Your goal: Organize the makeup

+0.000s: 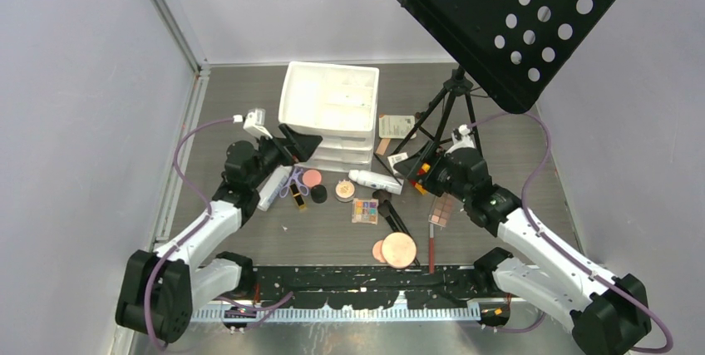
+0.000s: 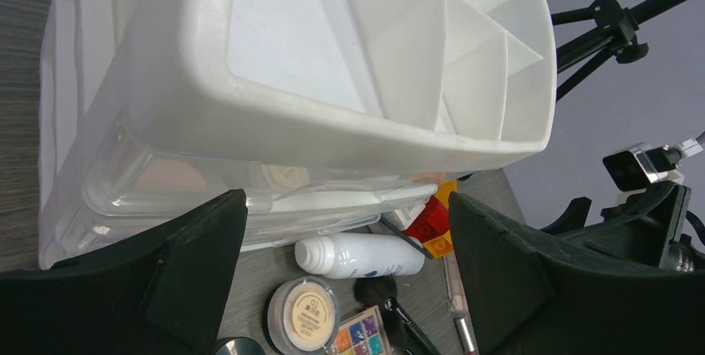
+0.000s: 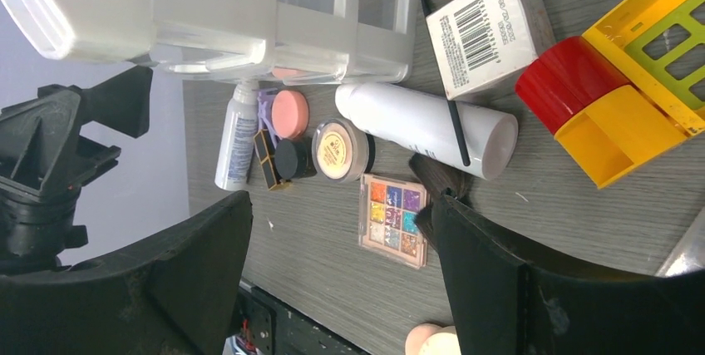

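Observation:
A white drawer organizer (image 1: pixel 328 93) stands at the back center. My left gripper (image 1: pixel 295 143) hangs open at its front-left; in the left wrist view the clear drawers lie just beyond the fingers. My right gripper (image 1: pixel 416 164) is open above the right-hand items, nothing between its fingers. Loose makeup lies in front: pink compact (image 1: pixel 312 178), cream jar (image 1: pixel 345 189), eyeshadow palette (image 1: pixel 365 211), white tube (image 1: pixel 374 180), black brushes (image 1: pixel 395 222), large powder puff (image 1: pixel 399 249), brown palette (image 1: pixel 441 210). A white box (image 3: pixel 490 35) and red-and-yellow pieces (image 3: pixel 574 81) sit under the right gripper.
A black perforated stand (image 1: pixel 515 22) on a tripod rises at the back right, close to the right arm. Purple scissors (image 1: pixel 294 180) and a white bottle (image 1: pixel 273 189) lie at the left. Front-left floor is mostly clear.

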